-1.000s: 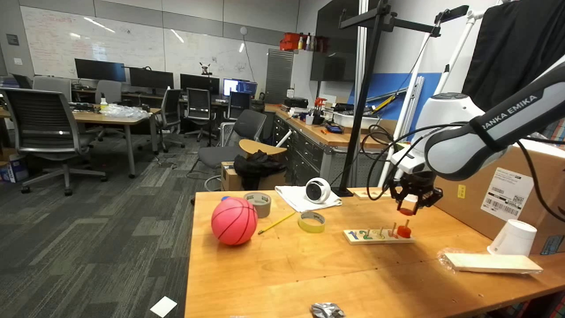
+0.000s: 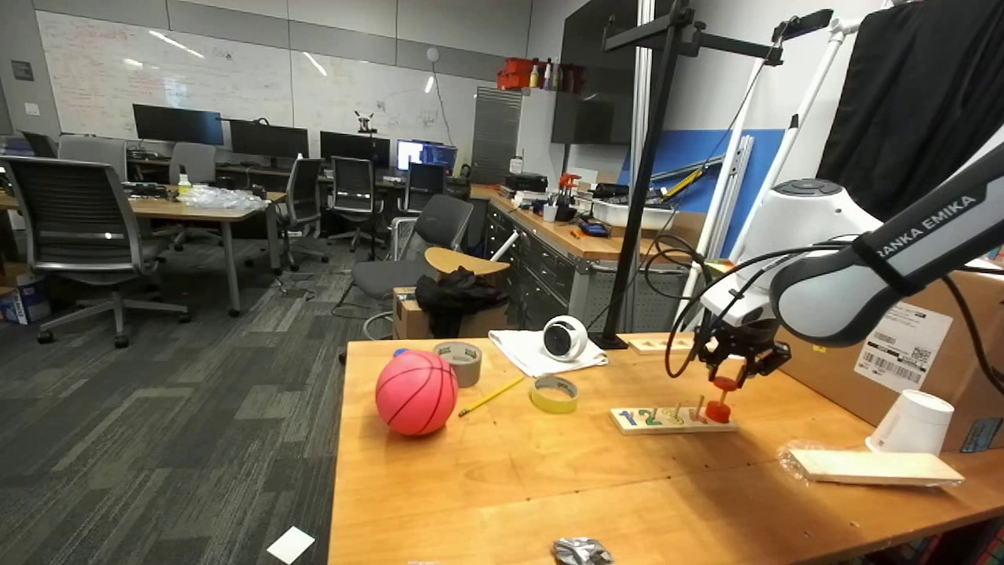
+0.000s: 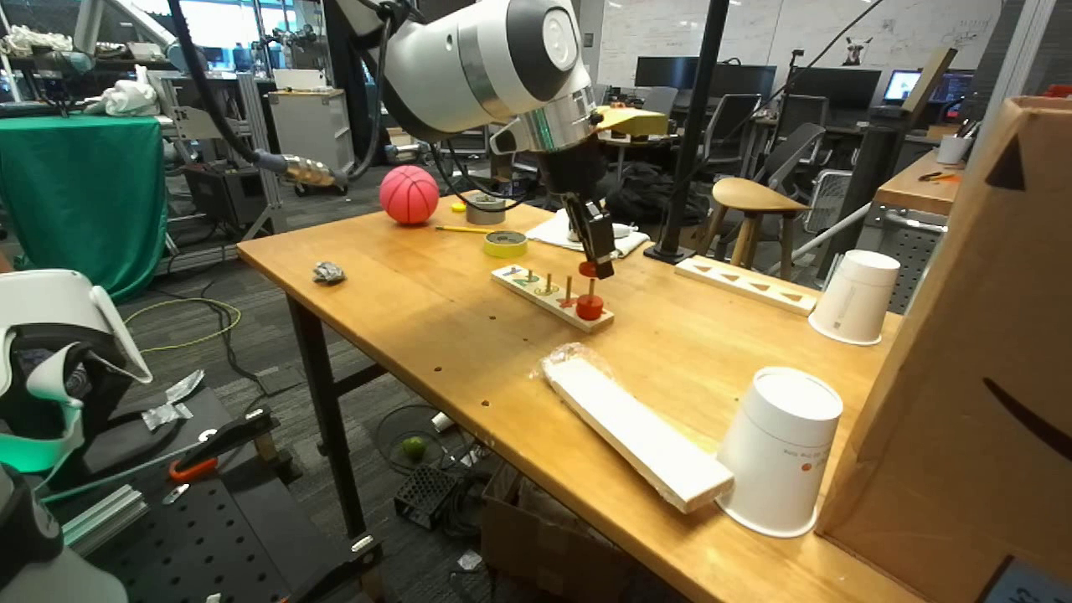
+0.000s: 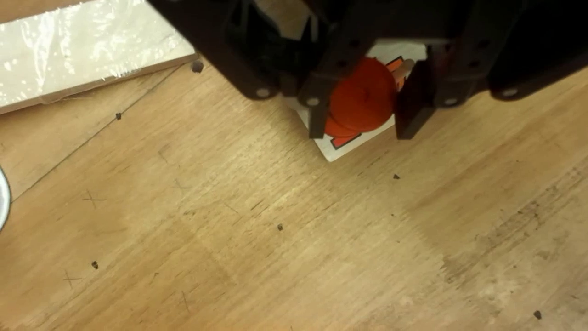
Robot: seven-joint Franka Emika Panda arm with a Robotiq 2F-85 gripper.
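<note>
Between the fingers of my shut gripper is a red disc, held flat. In the first exterior view this red disc is at the top of the last peg of a numbered wooden board; whether the peg passes through it cannot be told. Lower on that peg sits a red ring stack, resting on the board. The other pegs carry no rings. From the second exterior view, my gripper is tilted over the board's near end, partly covering the held disc.
A plastic-wrapped white plank and a paper cup lie toward the cardboard box. Yellow tape, a pencil and a pink ball are across the table. The front middle is largely clear.
My gripper has moved down slightly with the red disc, which is now closer to the ring stack at the last peg. The board and the stack have stayed in place.
</note>
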